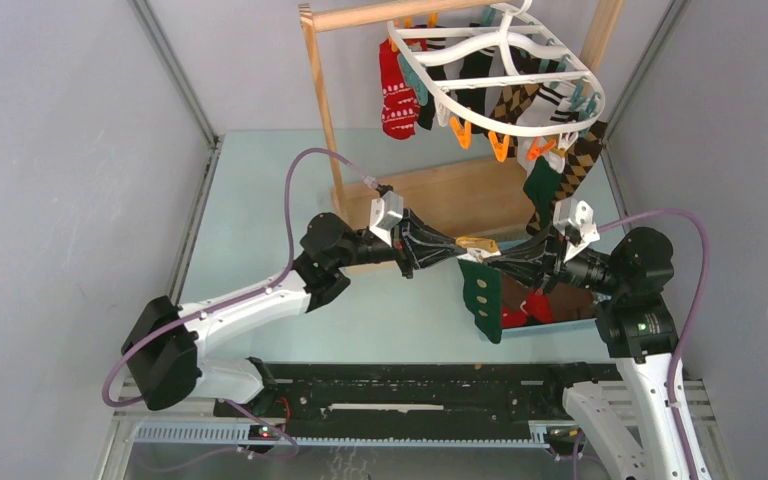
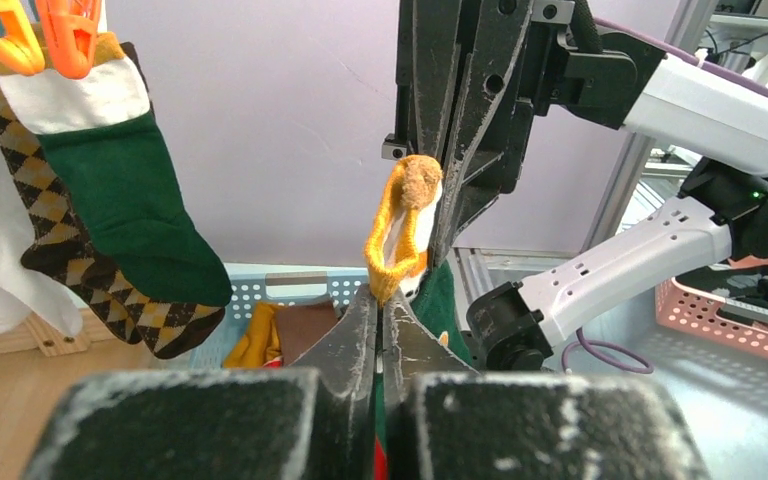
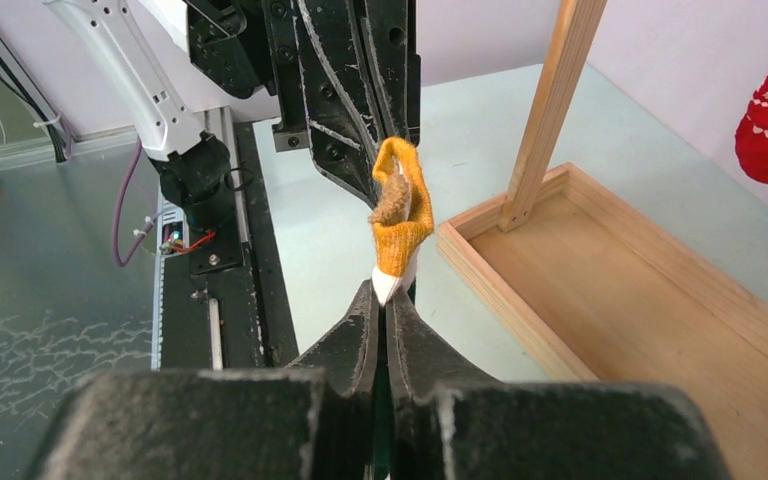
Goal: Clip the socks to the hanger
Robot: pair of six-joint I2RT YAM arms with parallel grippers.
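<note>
A green sock with a white band and mustard cuff hangs between my two grippers, in front of the hanger. My left gripper is shut on one side of its cuff. Opposite it, my right gripper is shut on the other side, pinching the white band. The cuff bulges up as a loop above the fingertips in both wrist views. Overhead, the white hanger carries orange clips along its front rim, and a similar green sock hangs from it.
A light blue basket holding red and brown socks stands below the right gripper. The wooden stand rises from its wooden base. Several other socks, one of them red, hang from the hanger. Table at left is clear.
</note>
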